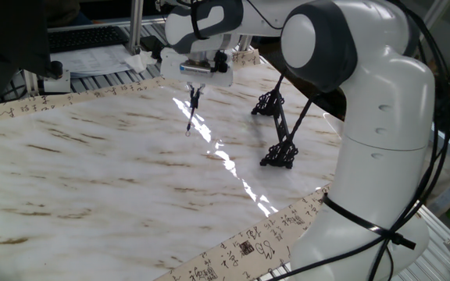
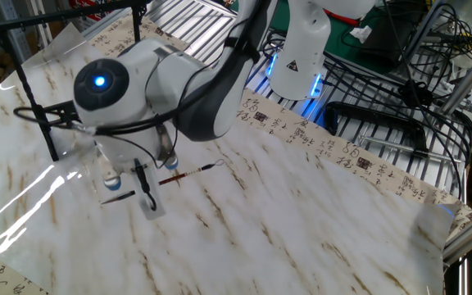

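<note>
A slim brush (image 1: 191, 119) with a dark handle and a small loop at its end is held by my gripper (image 1: 195, 93), which is shut on it. In exterior view 1 the brush points down, its loop end lowest, over the marbled table. From exterior view 2 the brush (image 2: 185, 175) shows a reddish-brown handle, with the loop to the right and a dark end to the left of the gripper (image 2: 147, 197). The fingers cover its middle part. A black rack (image 1: 282, 129) with ornate feet stands on the table to the right of the gripper in exterior view 1.
The marbled tabletop (image 2: 301, 217) is largely bare. Cream strips with writing (image 1: 248, 246) line its edges. Beyond the far edge are a keyboard (image 1: 88, 37) and papers (image 1: 92, 58). The rack's black frame (image 2: 35, 74) rises close beside the arm in exterior view 2.
</note>
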